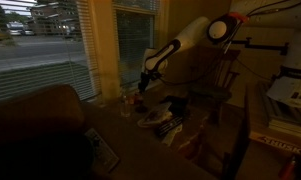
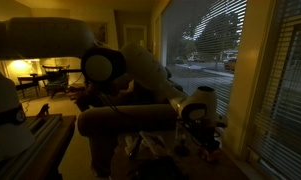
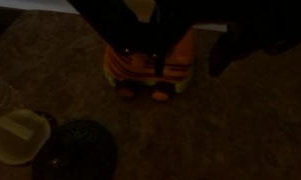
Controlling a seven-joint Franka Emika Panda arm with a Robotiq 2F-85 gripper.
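Note:
In the dim wrist view an orange striped toy [image 3: 150,66] with a yellowish edge and two orange-centred wheels is on the brown surface. Its upper part is hidden behind my gripper. The dark fingers stand apart, one across the toy and the other out to its right; whether they touch it is too dark to tell. In exterior view 2 the gripper [image 2: 212,130] points down over a reddish shape [image 2: 213,157] beside the window. Exterior view 1 shows the gripper [image 1: 144,82] low over the table's window end.
A round dark object [image 3: 76,152] and a pale-topped container [image 3: 19,135] lie left of the toy in the wrist view. A light plate-like item [image 1: 153,118] and dark clutter share the table in exterior view 1. Window blinds [image 1: 40,52] stand close behind.

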